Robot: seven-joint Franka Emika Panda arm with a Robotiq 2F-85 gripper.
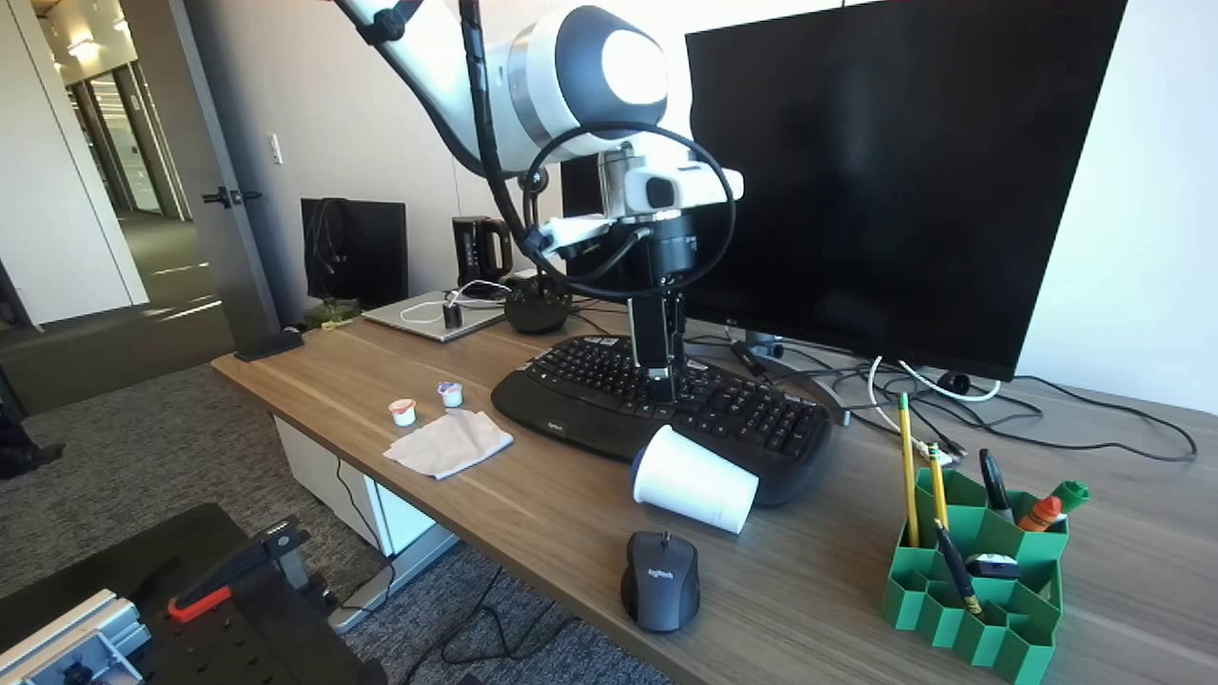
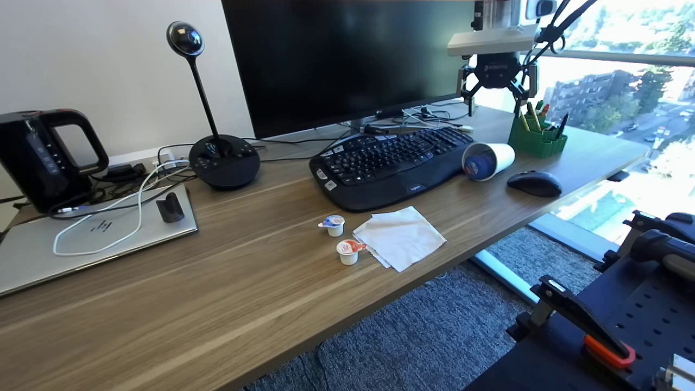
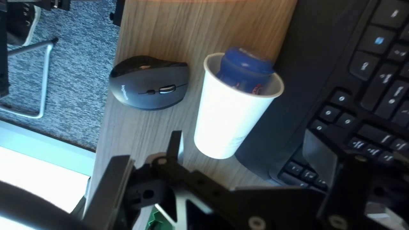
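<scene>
A white paper cup [image 1: 694, 479] lies tipped on its side on the desk, leaning against the keyboard's near corner, its mouth toward the left in exterior view 1. Inside its mouth sits a blue bottle-like object [image 3: 245, 69], also visible as a dark blue round shape [image 2: 480, 165] in exterior view 2. My gripper [image 2: 495, 104] hangs above the desk with its fingers spread wide and nothing between them. In the wrist view the cup [image 3: 226, 118] shows beyond the open fingers, apart from them.
Close by the cup are a black mouse [image 3: 149, 82] and the black keyboard [image 2: 397, 163]. A green pen holder [image 1: 982, 571] stands to the right. Two small creamer cups [image 2: 335, 225] and a folded napkin [image 2: 400, 238] lie near the desk edge. The large monitor [image 1: 891, 171] rises behind.
</scene>
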